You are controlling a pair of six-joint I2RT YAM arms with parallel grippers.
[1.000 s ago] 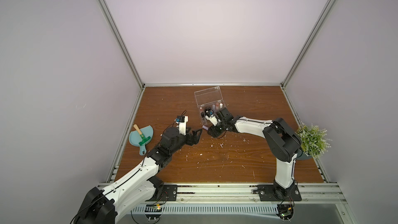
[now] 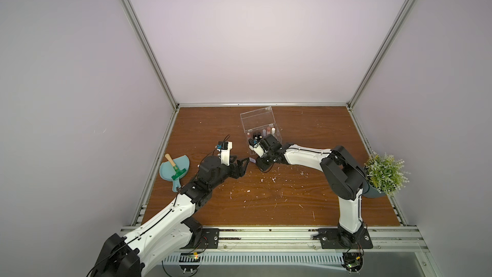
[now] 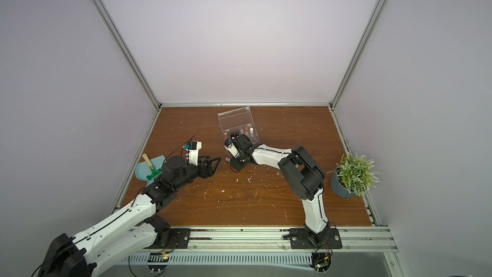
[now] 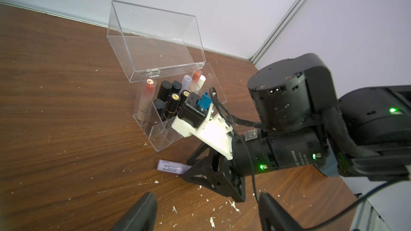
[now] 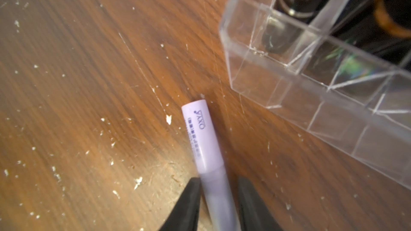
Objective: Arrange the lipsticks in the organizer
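Note:
A pale lilac lipstick [image 5: 203, 136] lies flat on the wooden table just in front of the organizer. My right gripper straddles its lower half, part open; a narrow gap shows between the lipstick and the right finger. In the left wrist view, the lipstick's printed end [image 4: 169, 166] sticks out from the right fingertips. The clear organizer [image 4: 160, 139] stands behind with its lid [image 4: 158, 30] up, holding several upright lipsticks, among them a coral-topped tube [image 4: 147, 96] and black ones. My left gripper is open and empty, hovering to the left.
A blue dustpan with a green brush [image 2: 179, 173] lies at the far left. A potted plant [image 2: 385, 173] stands at the right edge. Small white crumbs dot the front of the table, which is otherwise clear. The right arm passes close before the organizer.
My right gripper has shifted slightly left. The lilac lipstick's visible end has moved a little left and toward the table's front. The left arm has hardly moved.

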